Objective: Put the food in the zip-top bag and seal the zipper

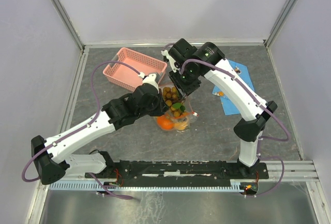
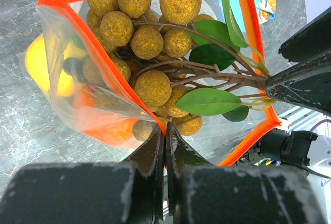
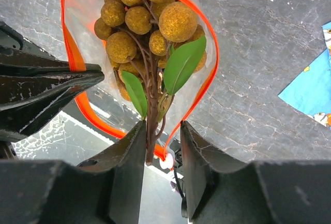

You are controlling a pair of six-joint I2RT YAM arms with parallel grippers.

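Note:
The clear zip bag [image 2: 67, 94] with its orange zipper rim gapes wide in the left wrist view. My left gripper is shut on that rim. A bunch of brown longans [image 3: 137, 19] with green leaves lies in the bag mouth, its stem [image 3: 151, 110] sticking out past the rim. Part open, my right gripper has its fingers either side of the stem end, the stem close to the left finger; whether it is gripped I cannot tell. Through the film show an orange fruit [image 1: 165, 122] and a yellow one [image 2: 39, 63].
A pink basket [image 1: 133, 64], empty, stands behind the left arm. To the right lies a blue cloth [image 1: 235, 87] with a printed pattern. Grey tabletop [image 1: 217, 141] is bare in front of the bag and to its right.

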